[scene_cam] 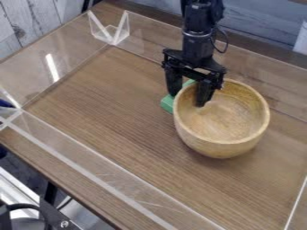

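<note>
A wide tan bowl [220,126] sits tilted at the right of the table in the camera view. A green object [171,102] lies against its left side, mostly hidden. Above them is my black gripper [192,90], its fingers reaching down to the green object and the bowl's upper left rim. It is open; whether anything lies between the fingers is hard to tell.
A clear plastic corner piece stands at the back left. The wooden table [96,144] is clear to the left and in front. A black object with cables is at the bottom left corner, and a blue one at the left edge.
</note>
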